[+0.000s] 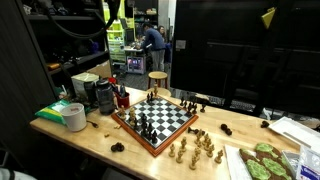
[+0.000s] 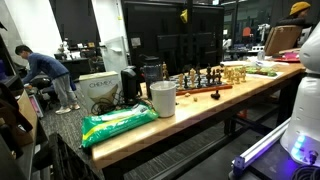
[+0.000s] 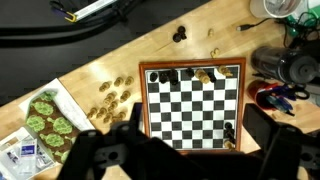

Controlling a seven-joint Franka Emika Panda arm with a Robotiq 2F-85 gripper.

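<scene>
A chessboard [image 3: 193, 117] with a brown border lies on the wooden table, below my gripper. In the wrist view the fingers stand wide apart with nothing between them; both fingers [image 3: 262, 127] are dark. Some chess pieces [image 1: 148, 131] stand on the board's near edge in exterior view 1, mostly dark ones. Several light pieces [image 1: 196, 152] are grouped on the table to the board's right, and a few dark pieces [image 1: 196, 102] stand behind the board. Much of the board's middle is bare. Only part of the dark arm [image 1: 110, 10] shows at the top of exterior view 1.
A white mug [image 1: 74, 117], a green packet [image 1: 54, 108], dark canisters [image 1: 105, 97] and a red pen cup [image 1: 122, 97] crowd the table's left end. At the right are a green-patterned sheet [image 1: 264, 163] and a white tray [image 1: 296, 132]. A person stands far behind.
</scene>
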